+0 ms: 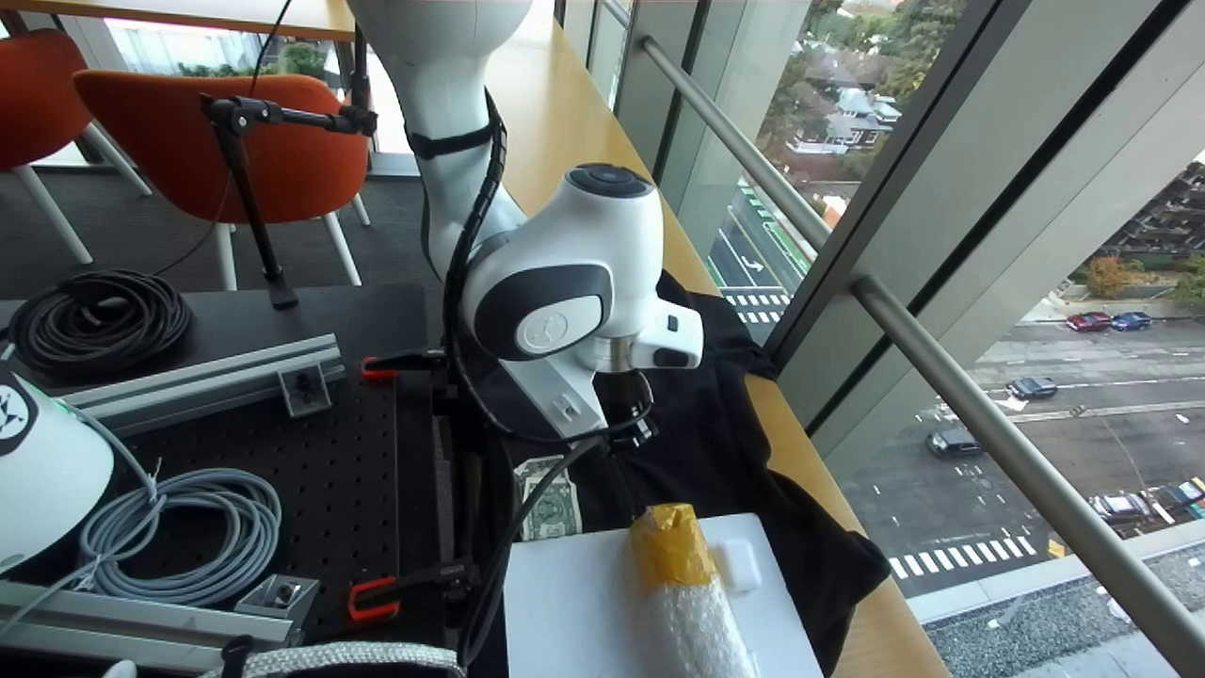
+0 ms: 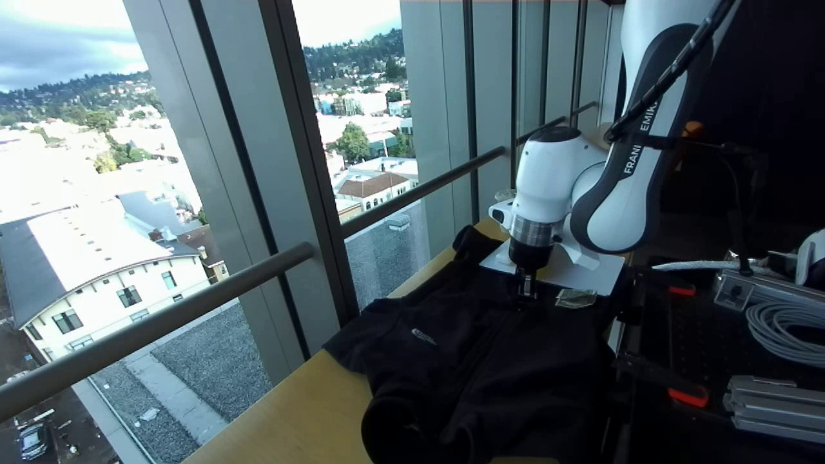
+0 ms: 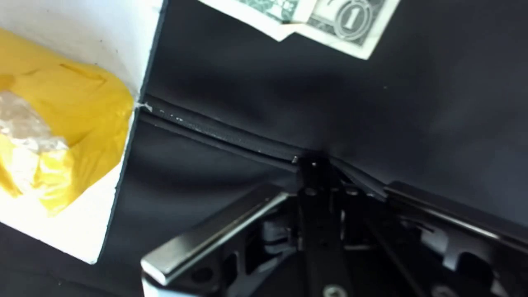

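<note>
A black jacket (image 2: 495, 371) lies spread over the wooden table. Its zipper (image 3: 213, 129) runs from the white board's edge to my fingertips and continues beyond them. Pointing down over the jacket, my gripper is shut at the zipper line, with a small shiny bit just beside the tips. The fingers hide most of what they pinch, seemingly the zipper's pull. In exterior view 2 the gripper (image 2: 527, 287) is low against the cloth.
A white board (image 1: 565, 599) lies on the jacket's end, bearing a yellow-taped, bubble-wrapped bundle (image 1: 672, 548). Near it lies a dollar bill (image 1: 551, 503). Clamps (image 1: 375, 599) and a black pegboard (image 1: 339, 486) flank the table; the window rail (image 2: 410, 201) borders the other side.
</note>
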